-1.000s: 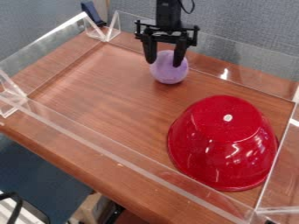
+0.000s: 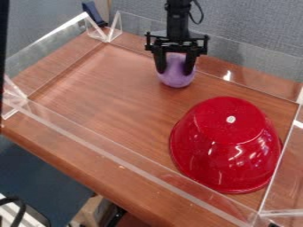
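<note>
At the back of the wooden tray, my black gripper (image 2: 176,60) hangs down over a round purple object (image 2: 176,74), its fingers reaching to either side of the object's upper part. Whether the fingers are closed on it or only around it is unclear. A large red upturned bowl-like object (image 2: 224,146) fills the right front of the tray.
The wooden floor (image 2: 101,102) is enclosed by clear plastic walls. The left and middle of the floor are free. A grey wall stands behind.
My gripper has shifted slightly to the right and down, and the purple object has moved slightly right with it. The red object is unmoved.
</note>
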